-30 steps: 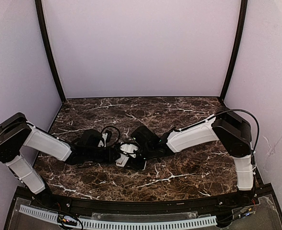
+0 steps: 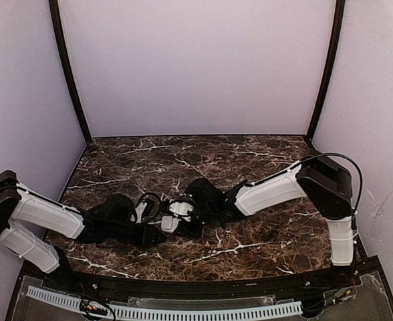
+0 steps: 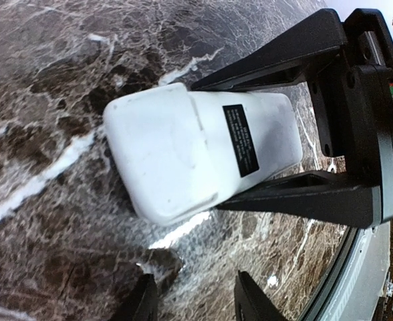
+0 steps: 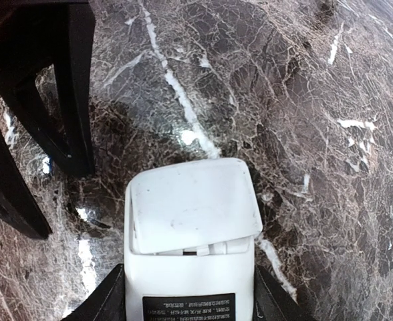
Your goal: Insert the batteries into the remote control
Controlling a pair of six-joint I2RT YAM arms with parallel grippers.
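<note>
The white remote control point(image 3: 158, 153) point(image 4: 189, 277) is held across its body by my right gripper, shut on it near the middle of the marble surface. Its battery cover point(image 4: 192, 202) sits slightly skewed, with a narrow slot showing below it. My left gripper stands part open and empty beside the remote's cover end; its black fingers show at the left of the right wrist view, apart from the remote. No batteries can be made out.
The marble table point(image 2: 183, 160) is clear at the back and to the front right. White walls surround it, with a dark rail along the front edge.
The left arm has moved toward the front of the table and slightly left. My right gripper, with the remote, has shifted slightly frontward.
</note>
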